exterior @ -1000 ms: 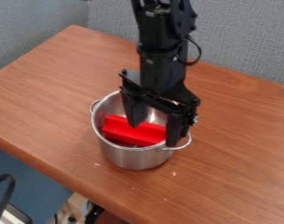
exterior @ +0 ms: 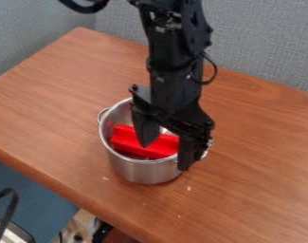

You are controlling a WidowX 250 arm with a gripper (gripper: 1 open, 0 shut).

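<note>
A steel pot (exterior: 134, 168) with side handles stands on the wooden table (exterior: 244, 199) near its front left edge. A red object (exterior: 128, 141) lies inside it, partly hidden behind my black gripper (exterior: 163, 144). My gripper is over the pot, open, its fingers at or just inside the rim on either side of the red object; whether they touch it I cannot tell.
The table is clear to the left, behind and to the right of the pot. Grey padded walls stand at the back. Beyond the front left edge are a blue surface and some cables.
My gripper has shifted and turned slightly over the pot, its right side now covering more of the pot's right handle. The pot looks unmoved.
</note>
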